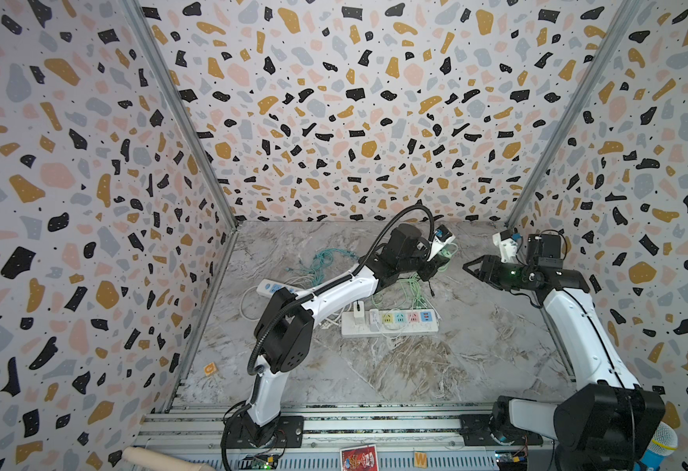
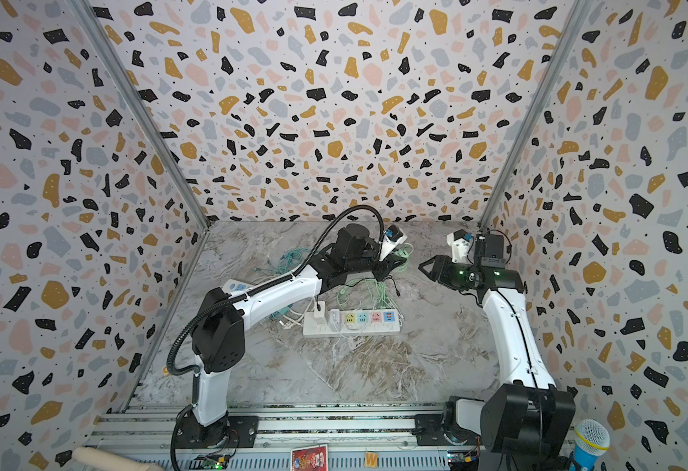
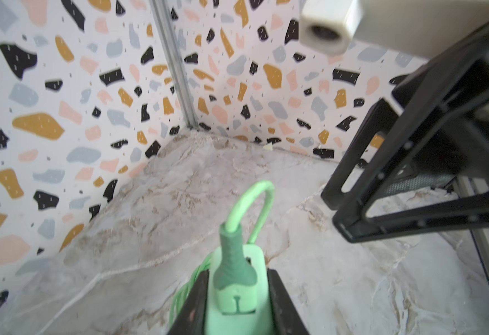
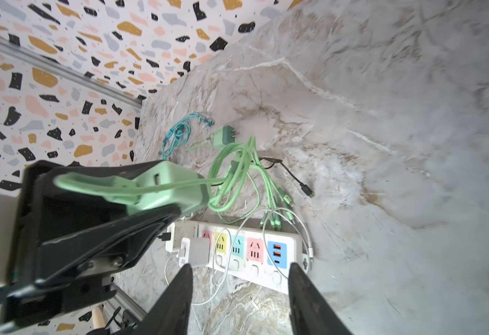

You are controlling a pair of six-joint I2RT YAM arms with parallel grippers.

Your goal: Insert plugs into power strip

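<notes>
A green plug (image 3: 239, 304) with a looped green cord is between the fingers of my left gripper, lifted above the table in the left wrist view. The same green plug (image 4: 169, 187) is seen from the side in the right wrist view, its bundled cord hanging below. My right gripper stands open and empty, to the right of the plug in the top views. Under and in front of the left arm lies the white power strip (image 4: 264, 279), with coloured sockets. White plugs (image 4: 194, 251) sit at its left end.
Another green plug (image 4: 225, 135) and a teal cord (image 4: 178, 134) lie on the table behind. A second power strip (image 1: 269, 288) is at the left, partly behind the left arm. Bare table lies at the front and right.
</notes>
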